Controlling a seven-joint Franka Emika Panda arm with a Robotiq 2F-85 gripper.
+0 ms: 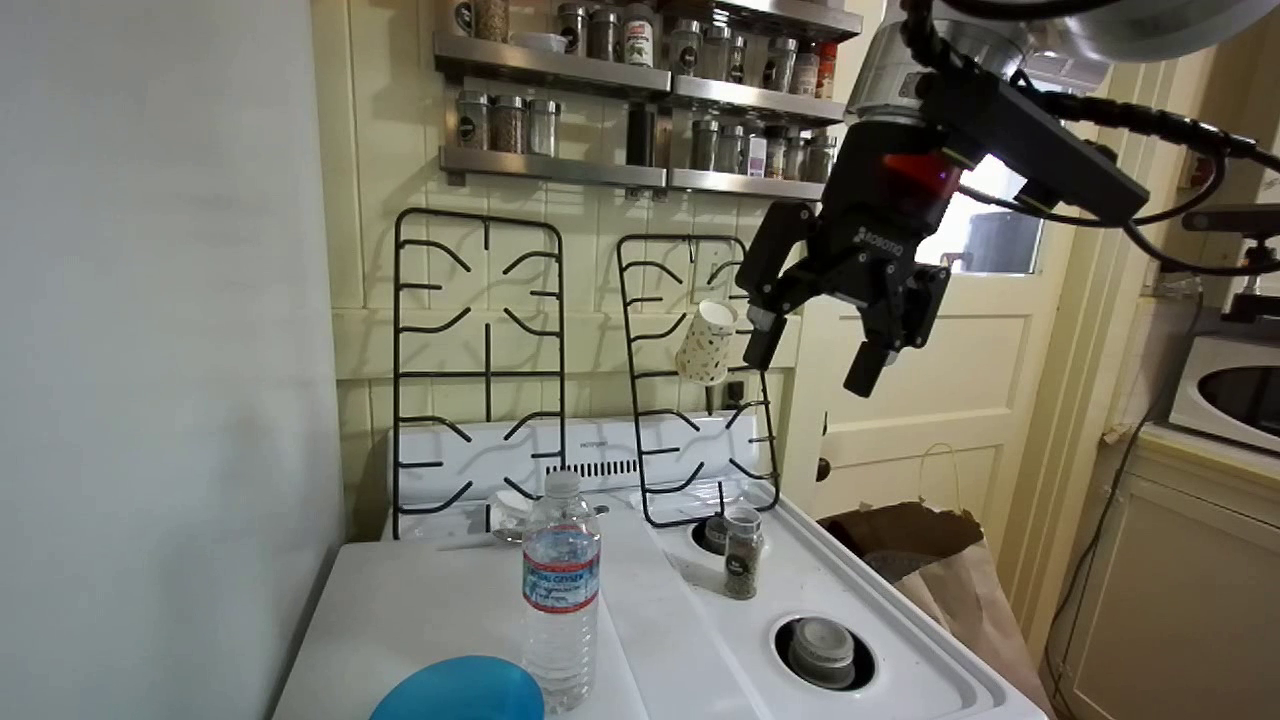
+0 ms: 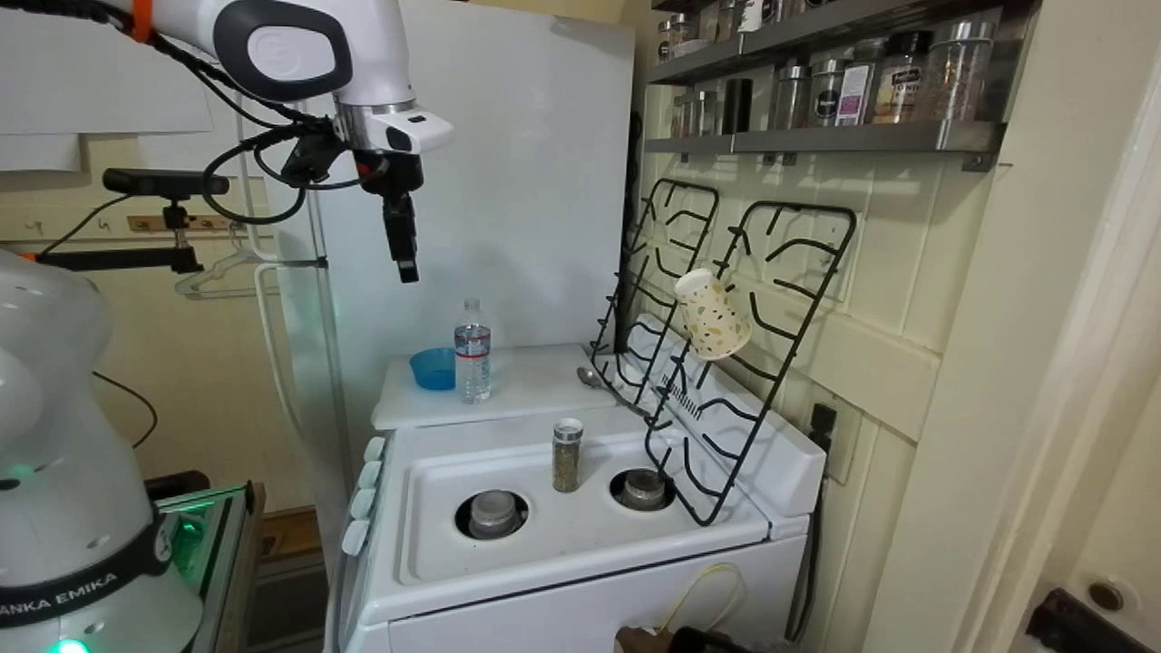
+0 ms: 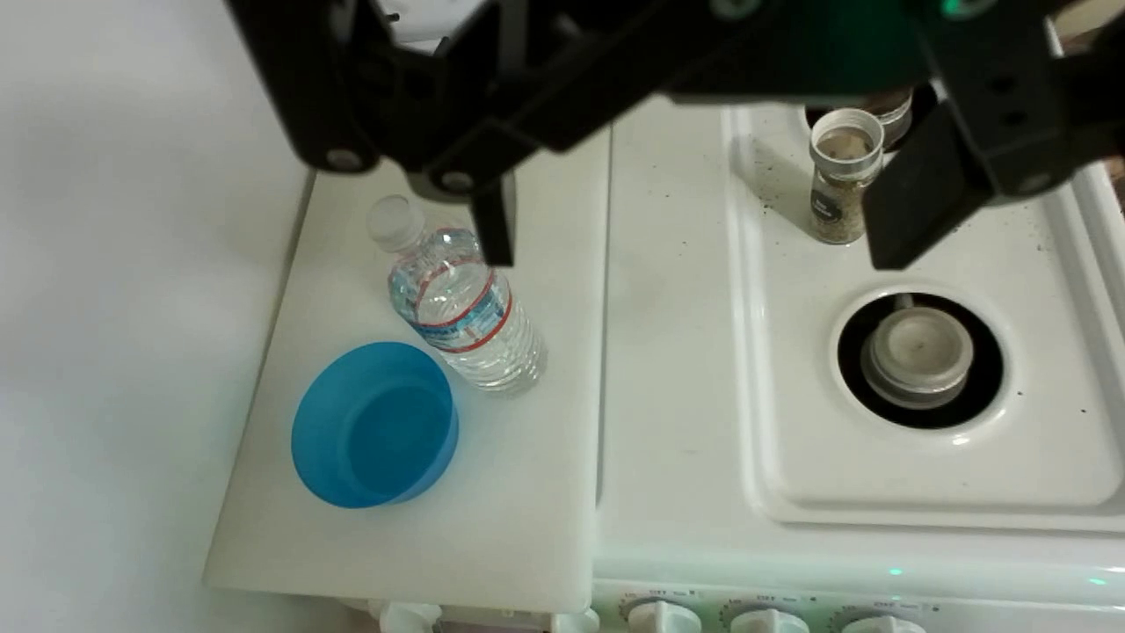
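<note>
My gripper [image 1: 812,362] hangs open high above the stove, its two fingertips wide apart with nothing between them. Below it in the wrist view, a clear water bottle [image 3: 464,306] with a blue and red label stands on the white board [image 3: 517,506], left of the gap between my fingers. Beside the bottle sits a blue bowl [image 3: 374,427], which looks empty. A glass spice jar [image 2: 566,457] stands upright on the stove top between two burners. On a prong of the right upright grate hangs a patterned paper cup [image 2: 713,316], tilted.
Two black grates [image 1: 480,376] lean against the wall behind the stove. Shelves of spice jars [image 1: 552,162] hang above them. A spoon [image 2: 590,377] lies near the back of the board, and a tall white surface [image 1: 180,360] borders the left side.
</note>
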